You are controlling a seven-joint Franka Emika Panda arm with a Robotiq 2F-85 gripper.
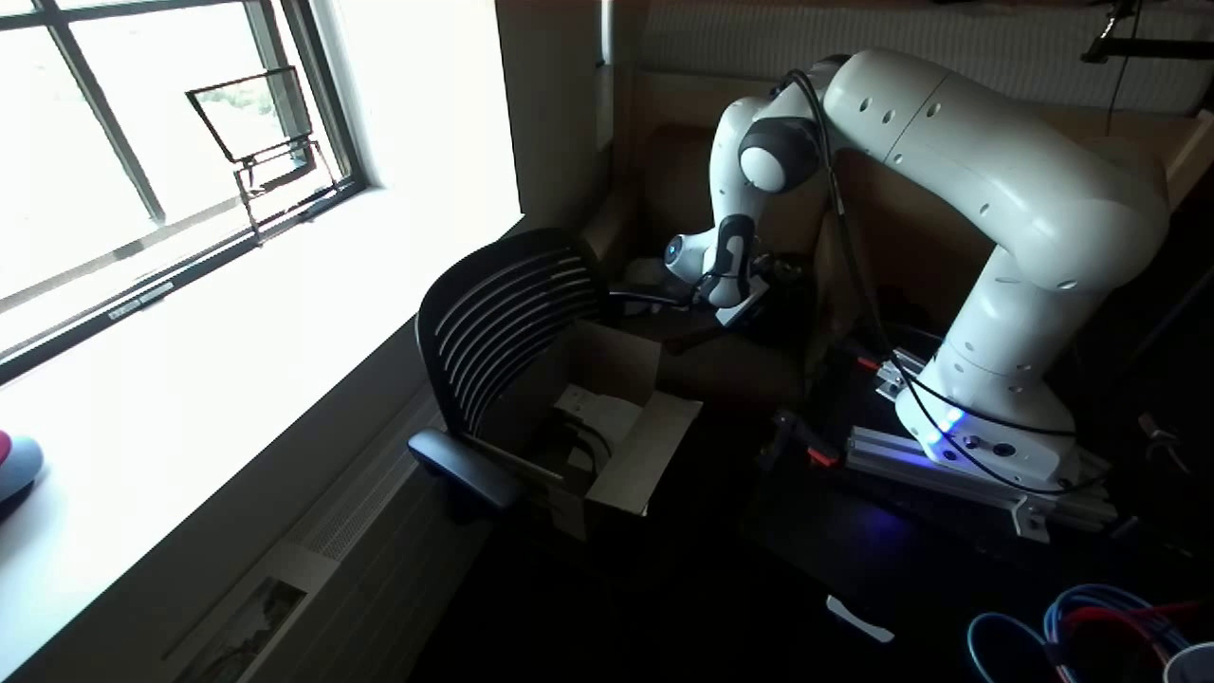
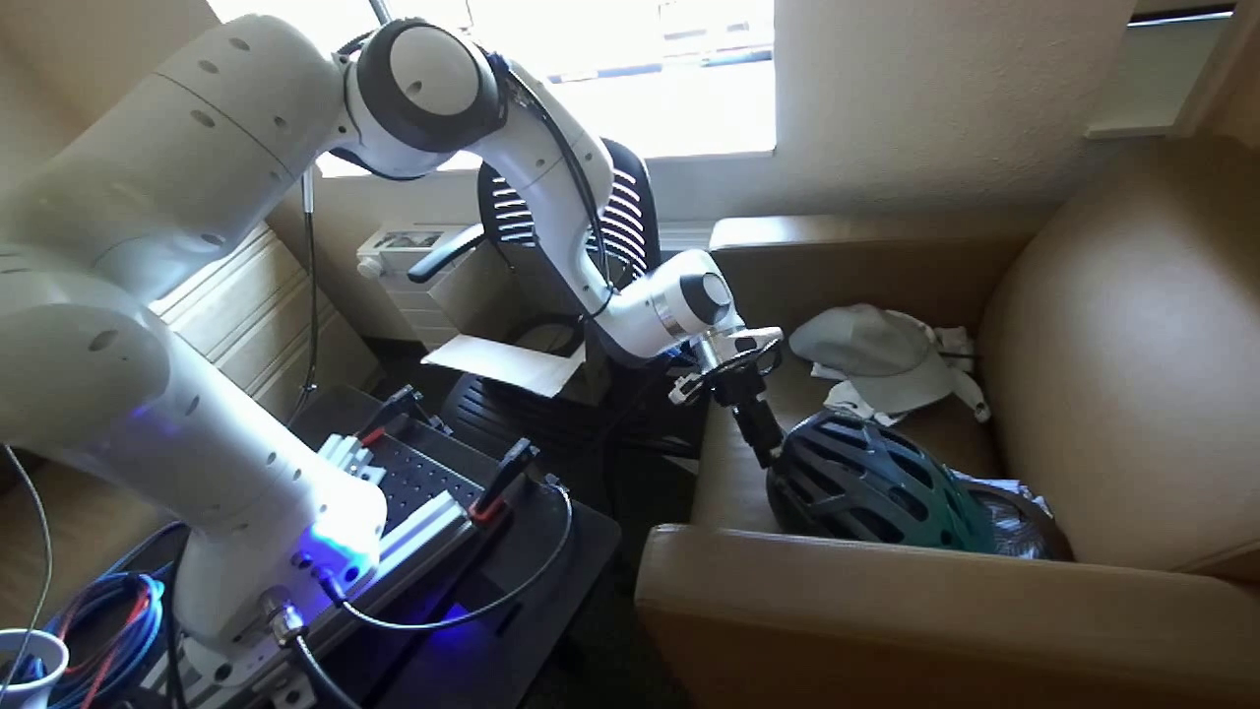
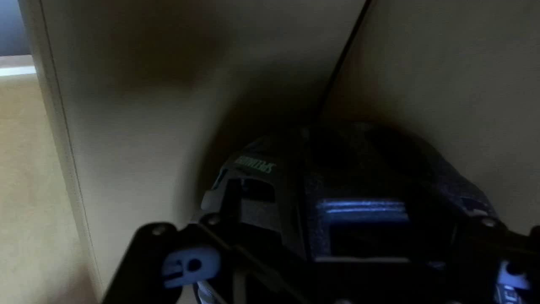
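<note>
A dark green bike helmet (image 2: 880, 484) rests on the seat of the tan armchair (image 2: 827, 579), close against its near armrest. My gripper (image 2: 774, 455) points down at the helmet's left edge; whether it touches the shell I cannot tell. From the wrist, the dark helmet (image 3: 293, 192) fills the lower middle, and my gripper stands open with its fingers spread wide to either side of it. The fingertips are lost in shadow. Toward the back of the seat lies a light grey cap (image 2: 868, 343), apart from the helmet.
An open cardboard box (image 1: 626, 427) sits on the black mesh office chair (image 1: 506, 319) beside the armchair. The armrests and backrest close in around the helmet. Blue and red cables (image 1: 1093, 626) lie coiled near the robot's base.
</note>
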